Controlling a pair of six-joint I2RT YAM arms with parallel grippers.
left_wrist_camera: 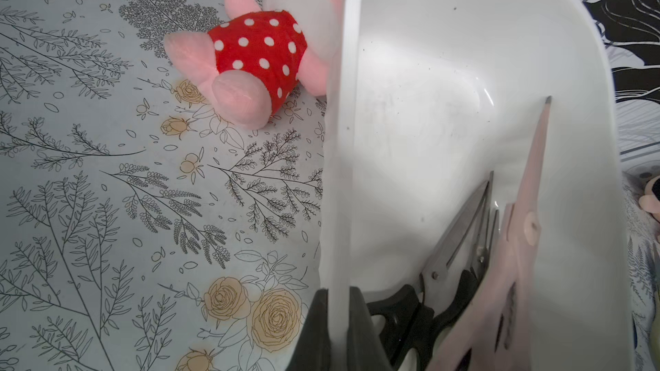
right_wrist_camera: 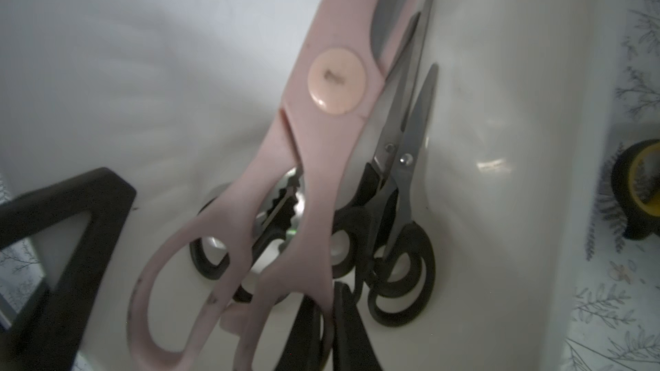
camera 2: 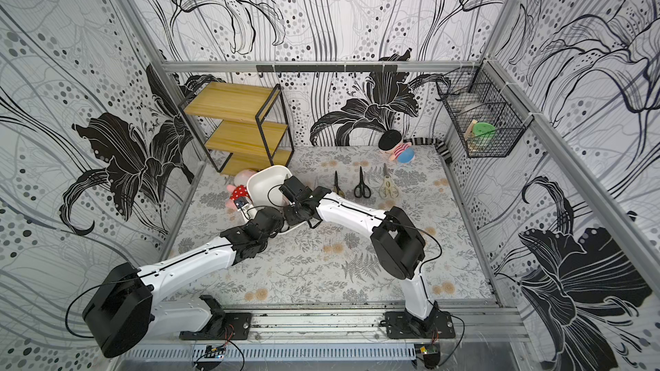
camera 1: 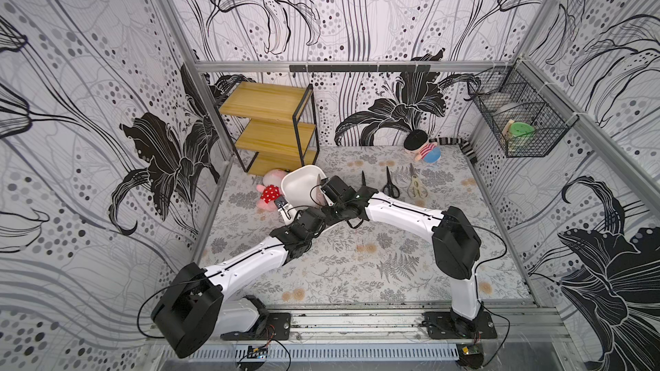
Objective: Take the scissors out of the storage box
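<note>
Pink scissors (right_wrist_camera: 323, 130) hang by one handle loop in my right gripper, which is shut on it, above the other scissors. Several black-handled scissors (right_wrist_camera: 405, 165) lie below on the floor of the white storage box (left_wrist_camera: 426, 123). From the left wrist view, the pink scissors (left_wrist_camera: 522, 240) tilt upward, blade tip high, over a black-handled pair (left_wrist_camera: 440, 281). The left box wall (left_wrist_camera: 340, 151) is pinched by my left gripper, one finger on each side. The top left view hides both gripper tips behind the wrists.
A pink plush in a red dotted top (left_wrist_camera: 261, 55) lies left of the box. Loose scissors (camera 1: 389, 184) and yellow-handled scissors (camera 1: 416, 182) lie on the table to the right. A wooden shelf (camera 1: 268, 99) stands behind. The front table is clear.
</note>
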